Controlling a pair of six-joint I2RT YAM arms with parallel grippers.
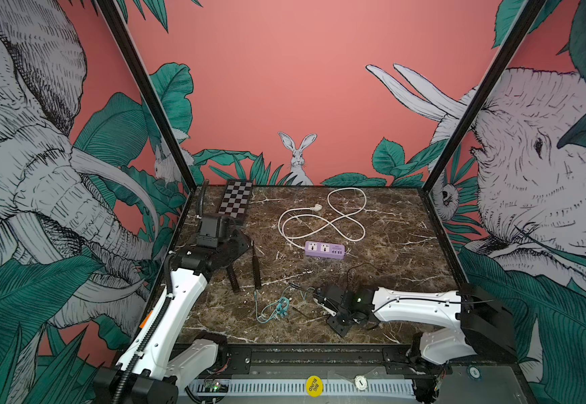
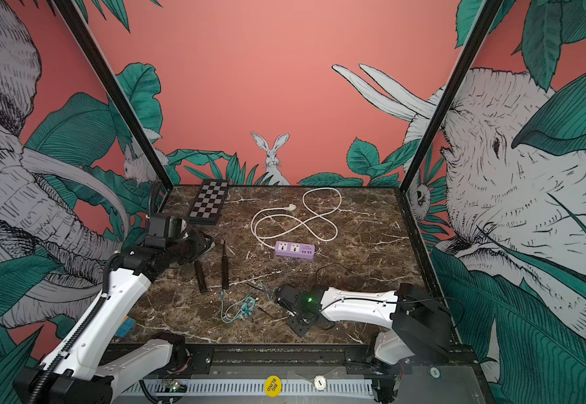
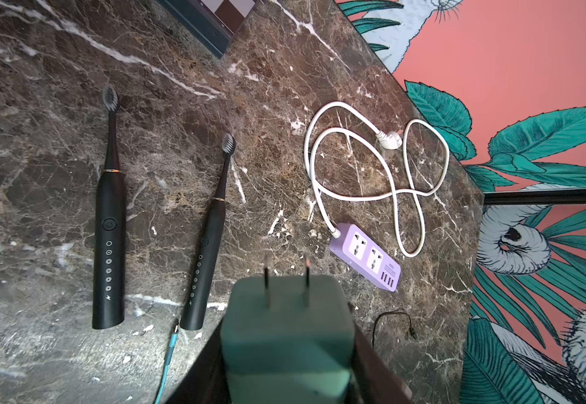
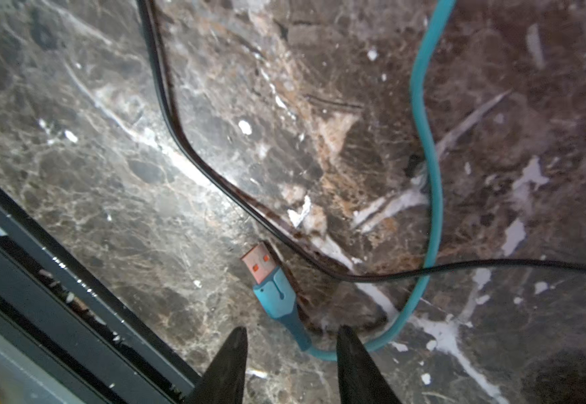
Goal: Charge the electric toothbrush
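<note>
My left gripper is shut on a dark green power adapter (image 3: pixel 284 330) with two prongs, held above the table at left. Two black electric toothbrushes (image 3: pixel 109 249) (image 3: pixel 202 262) lie below it; a teal cable (image 3: pixel 166 363) runs from near the bottom end of the thinner one. The purple power strip (image 3: pixel 363 256) lies at the middle of the table. In the right wrist view, my right gripper is open over a teal cable's USB plug (image 4: pixel 272 289), with nothing seen between its fingers; a black cable (image 4: pixel 205 168) crosses nearby.
A checkerboard (image 1: pixel 235 197) sits at the back left. The white cord (image 1: pixel 286 232) loops across the back middle. The table's front rail (image 4: pixel 70 282) is close beside my right gripper. The back right of the table is clear.
</note>
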